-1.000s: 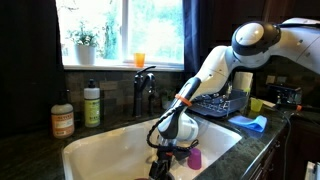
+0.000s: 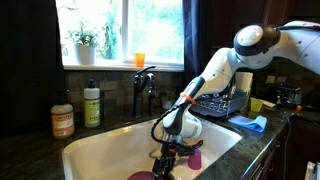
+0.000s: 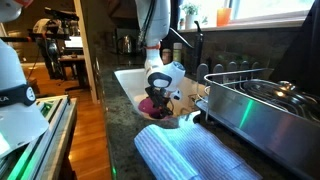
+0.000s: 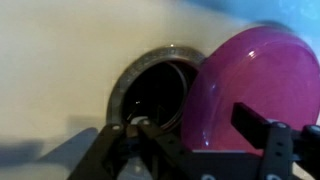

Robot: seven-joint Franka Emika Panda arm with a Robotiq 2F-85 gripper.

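A shiny magenta dish (image 4: 260, 70) lies in the white sink (image 4: 60, 60), partly beside the dark round drain (image 4: 160, 88). My gripper is over it with its black fingers apart, the dish's near edge showing between them. Whether either finger touches the dish cannot be told. In exterior view 1, the gripper (image 2: 172, 160) reaches down into the sink, with magenta (image 2: 142, 176) showing at its left and a pink cup-like thing (image 2: 195, 160) at its right. Exterior view 2 shows a dark magenta dish (image 3: 148, 105) below the gripper.
Behind the sink stand an amber bottle (image 2: 62, 118), a green-labelled bottle (image 2: 92, 106) and a black faucet (image 2: 140, 92). A dish rack (image 3: 270, 105) and a blue cloth (image 3: 190, 150) occupy the counter alongside. The sink's left part looks clear.
In exterior view 1, my gripper has shifted slightly to the right. More magenta shows at the sink's lower edge than one second ago; the bottles and cloth have stayed put.
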